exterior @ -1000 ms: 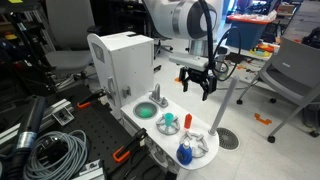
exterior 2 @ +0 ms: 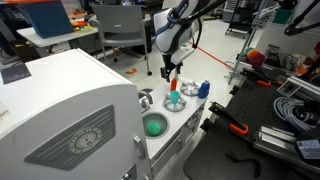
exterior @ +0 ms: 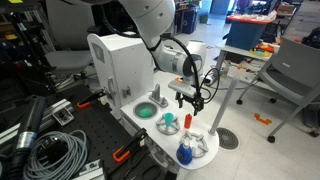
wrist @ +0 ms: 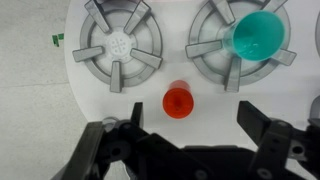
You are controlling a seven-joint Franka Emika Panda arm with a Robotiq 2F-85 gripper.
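Observation:
Below my open gripper stands a small red cylinder (wrist: pixel 178 101), seen from above between the spread fingertips in the wrist view. Exterior view 1 shows the gripper (exterior: pixel 189 104) hanging over the white stove-top unit, just above the upright red cylinder (exterior: pixel 188 121). Nothing is held. A teal cup (wrist: pixel 257 36) rests on one grey burner, to the upper right in the wrist view. The other burner (wrist: pixel 122 43), at upper left there, is bare in that view.
A blue kettle-like object (exterior: pixel 185 155) stands at the unit's near end. Towards the white cabinet (exterior: pixel 120 65) lies a round green sink (exterior: pixel 146 110) with a faucet (exterior: pixel 155 94). Clear white surface surrounds the red cylinder.
The arm has come down over the past second, bringing the gripper from high above the unit to close over the red cylinder. The cup, cylinder and blue object have stayed put.

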